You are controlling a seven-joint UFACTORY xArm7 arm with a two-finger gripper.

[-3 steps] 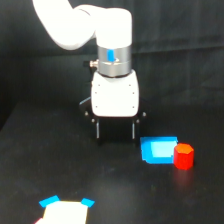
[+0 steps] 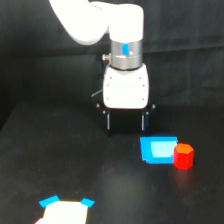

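My gripper [image 2: 126,123] hangs over the dark table at the upper middle, its two dark fingers [image 2: 108,120] spread wide. It is open, and nothing shows between them. To its right and nearer the camera lies a flat bright blue square [image 2: 147,147] with a paler patch on it. A small red block [image 2: 184,157] stands at the lower right corner of this square, overlapping it in the view. Whether the block rests on the square or just beside it, I cannot tell.
At the bottom left, a white sheet or panel [image 2: 65,213] with blue corner pieces [image 2: 88,202] is cut off by the frame edge. A small red spot shows at its left. The table's middle and left are otherwise clear; dark cloth [image 2: 40,50] hangs behind.
My gripper has moved to the right and a little higher in the view, closer to the blue square's column. It stays open. The red block and the blue square have not moved.
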